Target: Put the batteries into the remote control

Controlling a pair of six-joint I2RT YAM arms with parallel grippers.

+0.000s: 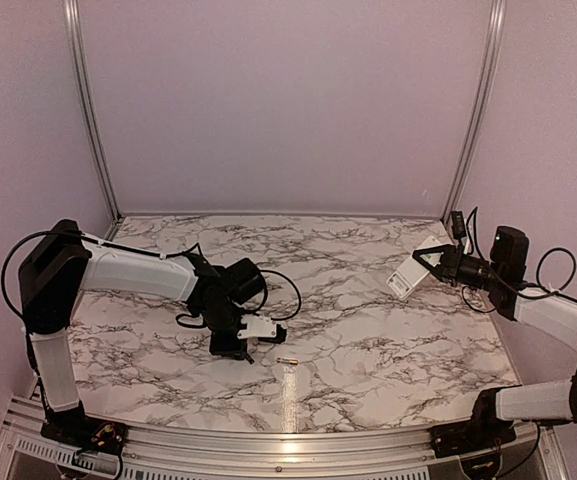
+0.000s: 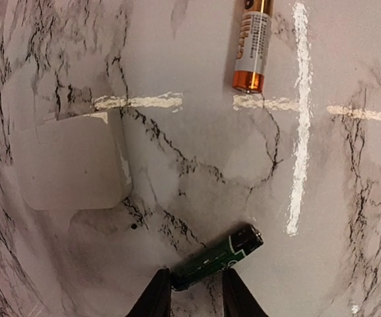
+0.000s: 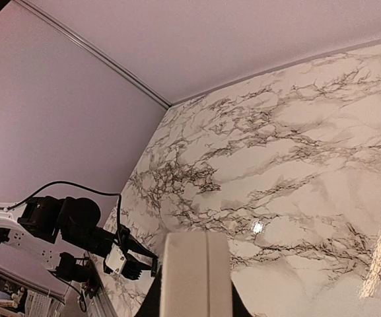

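A dark green battery lies on the marble table in the left wrist view, between the two fingertips of my left gripper, which stands open around its lower end. An orange-and-silver battery lies farther off, also seen in the top view. A square white piece, perhaps a cover, lies left of both. At the right, my right gripper holds the white remote off to the side; in the right wrist view the remote's end fills the space between its fingers.
Pale streaks of reflected light mark the table near the batteries. The back and middle of the marble table are clear. Walls enclose it at the sides and back, with a metal rail along the front edge.
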